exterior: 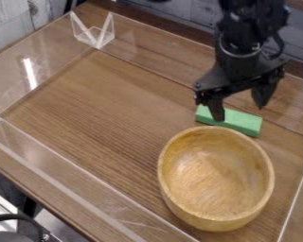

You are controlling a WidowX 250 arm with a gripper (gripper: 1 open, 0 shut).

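Note:
My black gripper (230, 95) is low over a green block (227, 121) on the wooden table at the right, its fingers apart on either side of the block's upper part. Whether the fingers touch it is unclear. A large tan bowl (215, 210) stands in front of the block.
A clear plastic holder (94, 30) stands at the back left. The table's left and middle (84, 123) are otherwise bare wood. A rail or edge runs along the back right.

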